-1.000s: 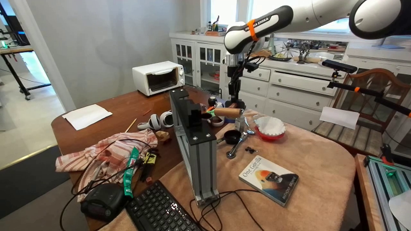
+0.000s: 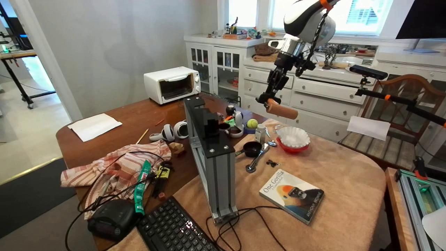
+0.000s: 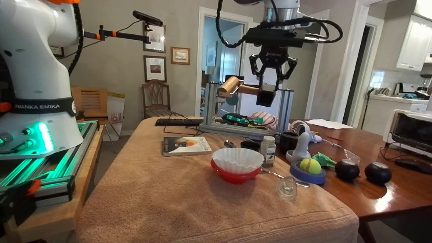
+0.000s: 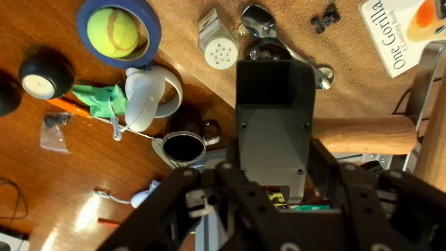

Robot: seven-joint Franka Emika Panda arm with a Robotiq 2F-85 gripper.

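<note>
A small wooden hand roller is held above the table in my gripper [image 3: 266, 95], which is shut on its handle. In exterior view 2 the light wooden roller head [image 3: 229, 86] sticks out to the left of the fingers, joined by a metal bracket to the handle [image 3: 249, 89]. Exterior view 1 shows the roller [image 2: 282, 110] hanging in the air under the gripper [image 2: 266, 100], touching nothing below. From the wrist, the handle [image 4: 368, 134] emerges to the right of the dark fingers [image 4: 274, 142]; the roller head is cut off by the frame's edge.
Below stand a red bowl [image 3: 235, 176] with a white paper liner, a shaker [image 3: 268, 151], a tennis ball [image 3: 310, 165] in blue tape and a dark mug [image 4: 184, 146]. A metal frame [image 2: 211, 159] rises from the table. Bare towel [image 2: 347, 184] lies around the book [image 2: 292, 194].
My gripper has risen and moved right in exterior view 1, carrying the roller. The roller was level near the shaker and now tilts down to the right. The table items look unmoved.
</note>
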